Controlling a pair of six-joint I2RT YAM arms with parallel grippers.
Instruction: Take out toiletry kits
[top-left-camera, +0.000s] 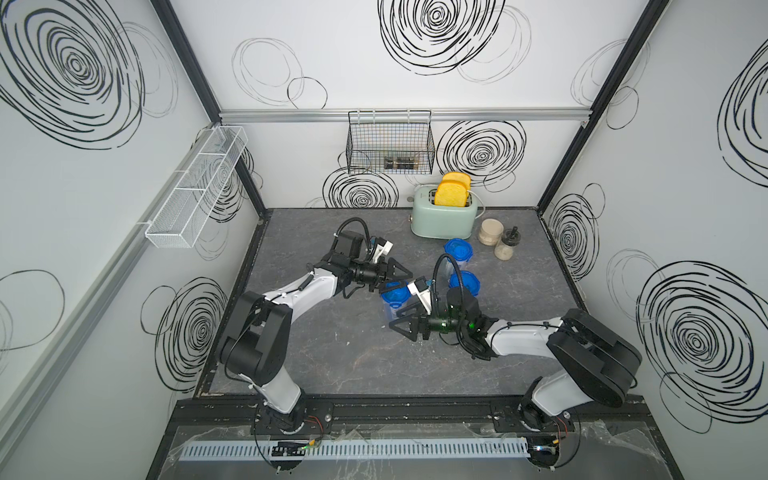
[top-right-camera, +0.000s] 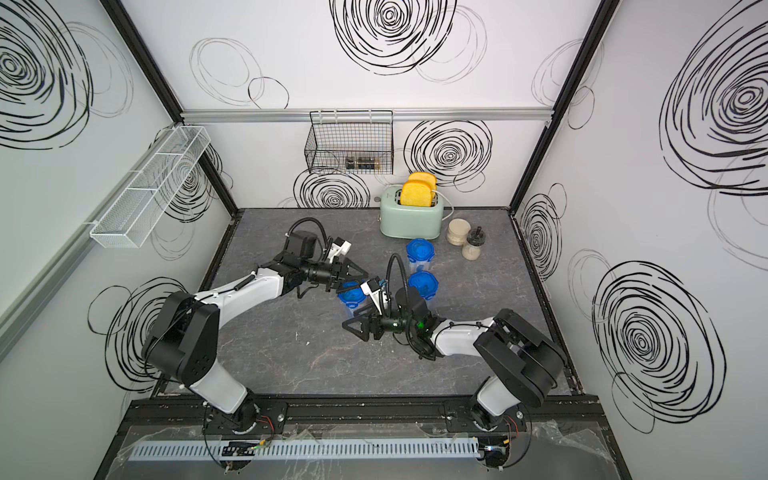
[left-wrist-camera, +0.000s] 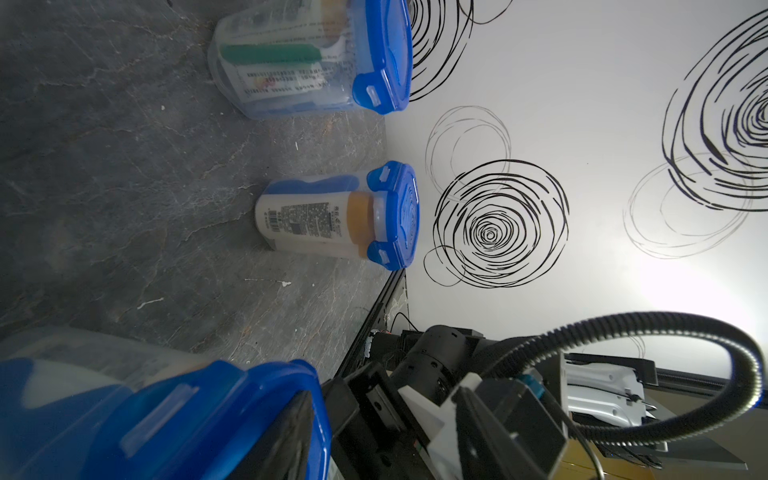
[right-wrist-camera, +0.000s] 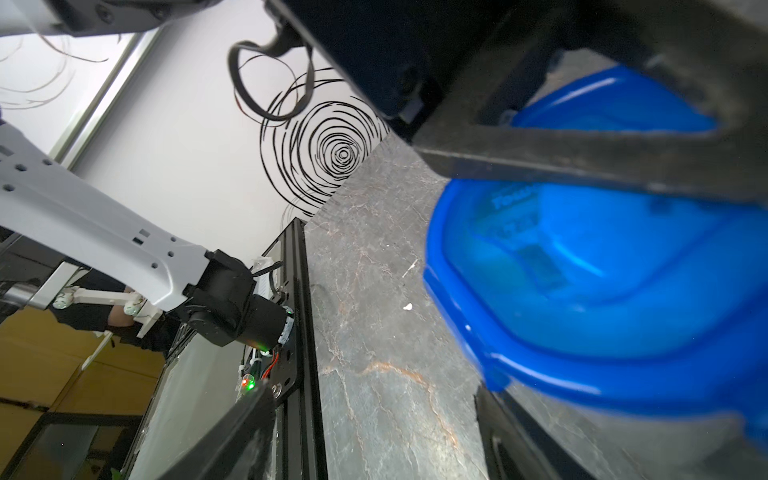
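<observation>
A plastic container with a blue lid (top-left-camera: 396, 294) stands mid-table between my grippers. My left gripper (top-left-camera: 393, 273) is shut on that lid's rim from above. My right gripper (top-left-camera: 408, 324) hangs at the container's near side, fingers part open, just beside the lid's edge in the right wrist view, with nothing visible between them. Two more blue-lidded containers holding packaged items stand behind and to the right: a rear one (top-left-camera: 458, 251) and a middle one (top-left-camera: 468, 284), the latter partly hidden by my right arm.
A mint toaster (top-left-camera: 441, 222) with yellow slices stands at the back, with a cream jar (top-left-camera: 491, 230) and a small dispenser (top-left-camera: 506, 246) to its right. A black wire basket (top-left-camera: 390, 148) and white rack (top-left-camera: 192, 192) hang on the walls. The left table is clear.
</observation>
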